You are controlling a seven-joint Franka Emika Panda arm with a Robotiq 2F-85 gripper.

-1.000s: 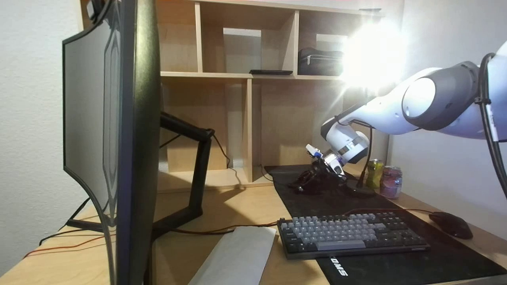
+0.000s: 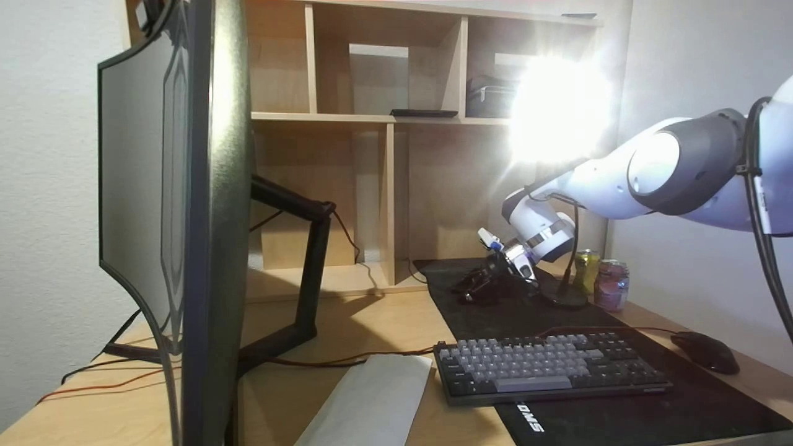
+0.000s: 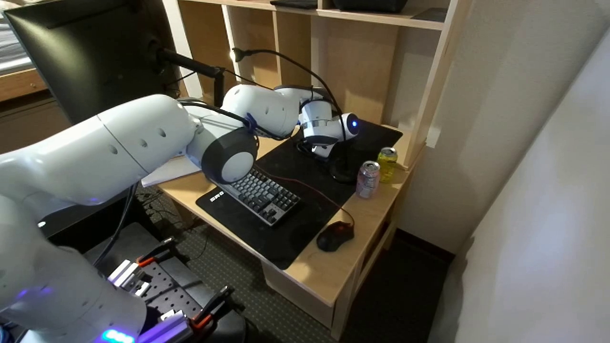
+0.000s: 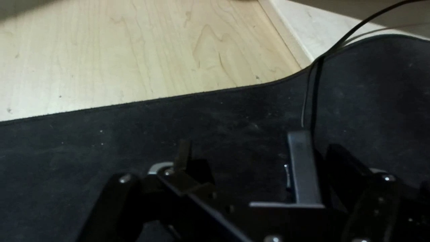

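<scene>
Low over the far end of the black desk mat [image 2: 461, 297], my gripper points down, its fingers [image 4: 301, 167] parted. Dark mat shows in the gap, and I see nothing held there. A thin black cable [image 4: 316, 92] crosses the mat and passes out of sight behind the right finger; whether they touch is unclear. Close beside the wrist stands a desk lamp, its round black base [image 3: 343, 171] on the mat and its bent neck [image 3: 309, 71] arching over the arm. The lamp's head [image 2: 561, 108] glares brightly in exterior view 1.
A pink can [image 3: 367, 180] and a yellow can [image 3: 387, 164] stand near the lamp base. The keyboard [image 2: 554, 364] and mouse [image 2: 704, 352] lie nearer the front. At one side rises the monitor [image 2: 223, 223], and the wooden shelf [image 2: 446, 193] closes the back.
In exterior view 1 the lamp's bright head has shifted left and down, and its neck leans slightly left. The arm has moved only a little.
</scene>
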